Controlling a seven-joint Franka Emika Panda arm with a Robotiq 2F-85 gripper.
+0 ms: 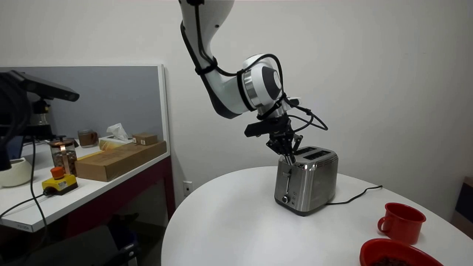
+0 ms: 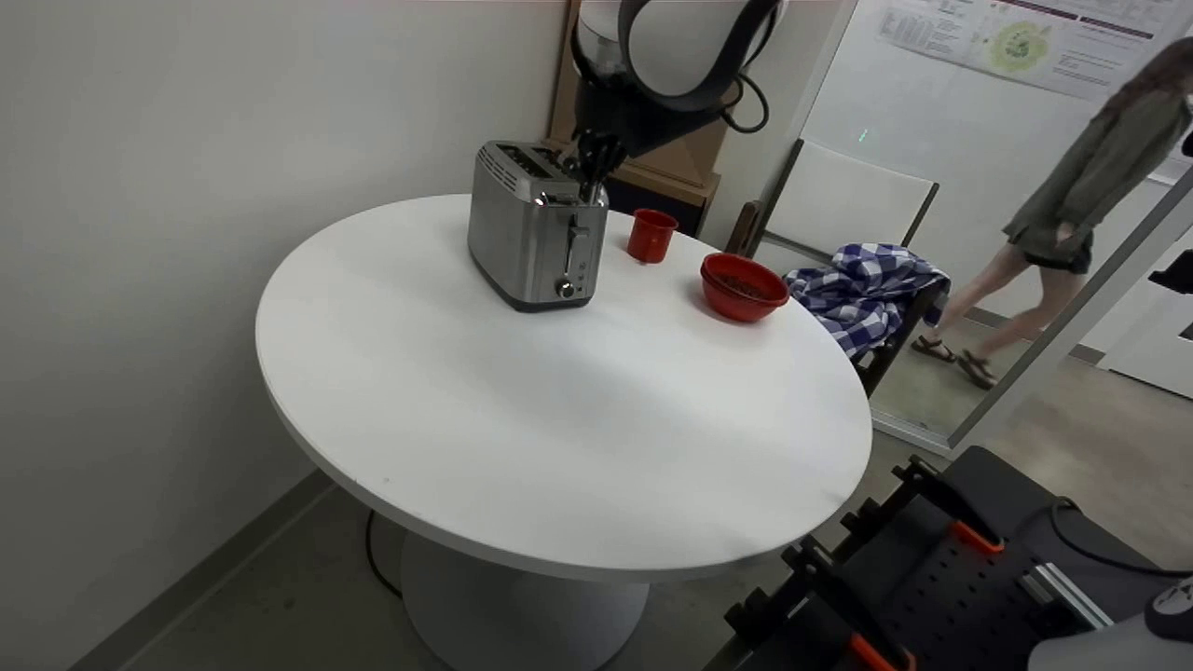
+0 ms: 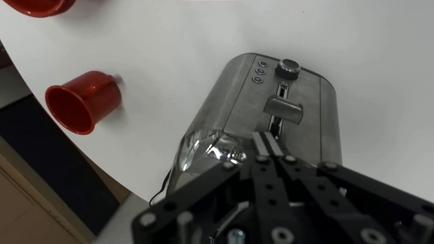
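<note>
A silver two-slot toaster (image 1: 315, 184) stands upright on the round white table (image 2: 447, 425). Its front carries a lever (image 3: 283, 109) in a vertical slot, with a round knob (image 3: 288, 69) and small buttons below. My gripper is shut, its two fingertips side by side and nothing showing between them. In the wrist view the tips lie over the top of the lever's slot, above the lever and apart from it in the picture. Whether they touch the toaster's face I cannot tell.
A red mug (image 1: 402, 222) and a red bowl (image 2: 745, 289) with dark contents stand to one side of the toaster. The toaster's black cord (image 1: 354, 198) trails behind it. Much of the tabletop is bare. A person (image 2: 1102, 168) walks beyond the table.
</note>
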